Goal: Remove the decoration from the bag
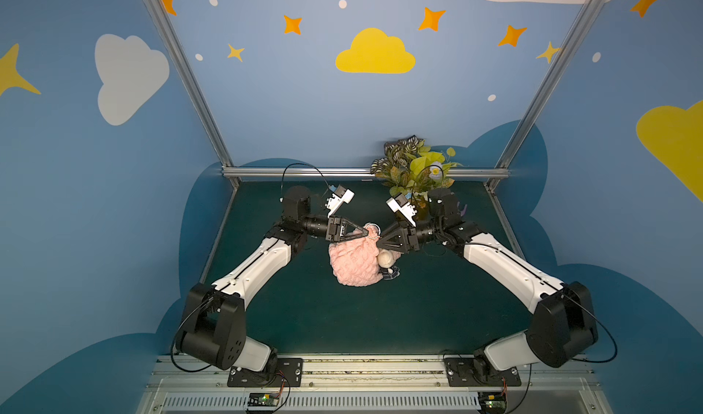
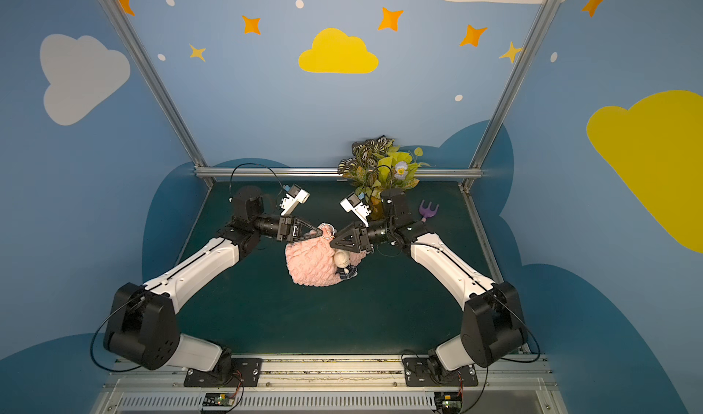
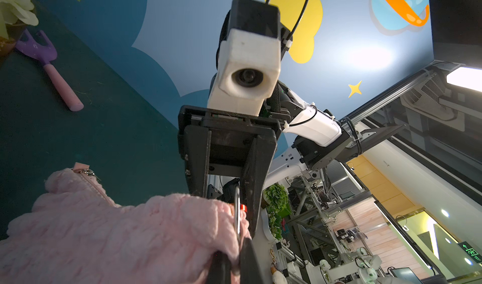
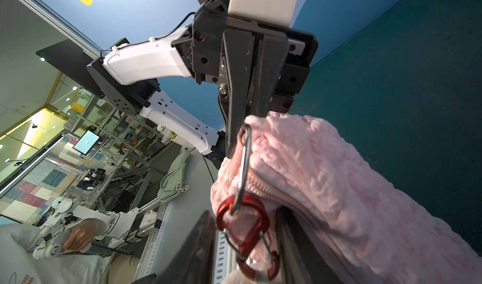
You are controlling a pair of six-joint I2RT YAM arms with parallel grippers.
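The pink puffy bag (image 1: 355, 264) lies mid-table with its top pulled up. My left gripper (image 1: 367, 232) is shut on the pink fabric at the bag's top, by a silver clip (image 4: 244, 168). A red metal clasp (image 4: 259, 207) hangs from that clip. Below, the decoration, a small pale-headed doll (image 1: 386, 258) with dark checked clothing, rests against the bag's right side. My right gripper is part open, its fingers (image 4: 200, 248) on either side of the clasp and apart from each other. The doll is mostly out of sight in the right wrist view.
A potted plant (image 2: 377, 168) stands at the back, behind the right gripper. To its right lies a purple fork (image 2: 428, 209) with a pink handle. The front of the green table (image 1: 366, 319) is clear.
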